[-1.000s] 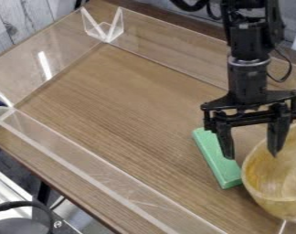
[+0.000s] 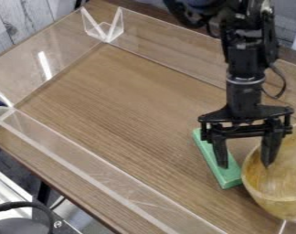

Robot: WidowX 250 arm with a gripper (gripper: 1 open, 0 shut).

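Note:
My black gripper (image 2: 245, 146) hangs open on the right side of the camera view, its two fingers spread apart and pointing down. One finger is over a green block (image 2: 219, 172), the other over the left part of a tan bowl (image 2: 275, 192) that is cut off by the frame's right edge. Whether either finger touches them I cannot tell.
The wooden table (image 2: 101, 119) is mostly bare to the left and behind. A clear plastic piece (image 2: 103, 27) stands at the back left. A dark curved object (image 2: 19, 221) is at the lower left corner, off the wooden surface.
My gripper has shifted slightly left over the last second, staying open. The block and bowl look unmoved.

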